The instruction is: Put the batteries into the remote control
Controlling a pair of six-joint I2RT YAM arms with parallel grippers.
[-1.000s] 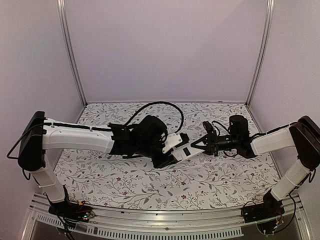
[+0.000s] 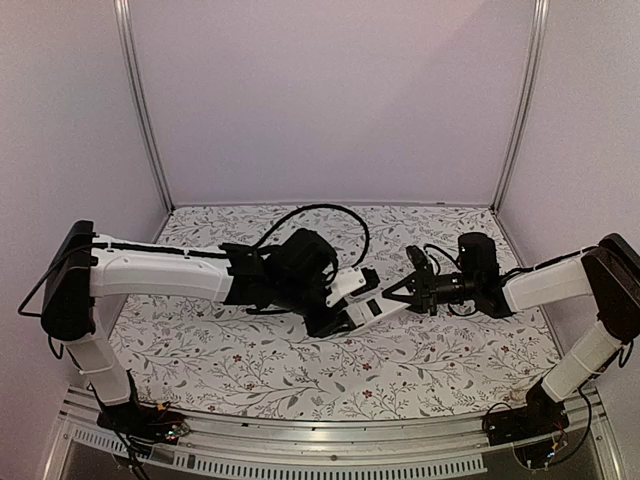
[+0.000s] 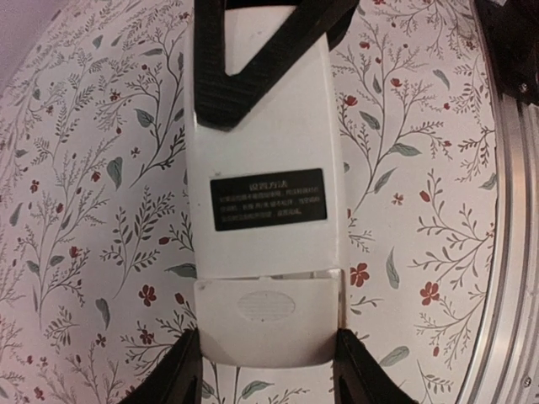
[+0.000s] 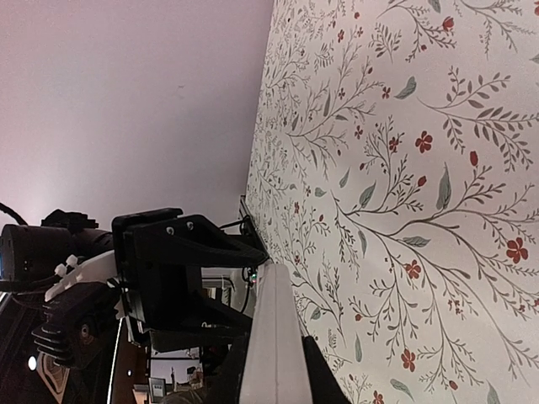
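Observation:
The white remote (image 2: 375, 308) is held back-up between both grippers, over the floral surface. In the left wrist view its dark label and battery cover (image 3: 266, 324) show; the cover sits at the lower end with a narrow gap along its upper seam. My left gripper is shut on the cover end, one finger at each side. My right gripper (image 2: 405, 295) is shut on the other end, one black finger over the remote's back, the other under its front. In the right wrist view the remote (image 4: 274, 337) shows edge-on. No loose batteries are visible; anything inside the remote is hidden.
The patterned table (image 2: 330, 380) is clear at the front and back around the arms. Pale walls close in the back and sides, and a metal rail (image 2: 330, 425) runs along the front edge.
Both arms and the remote have shifted very slightly from where they were about a second ago.

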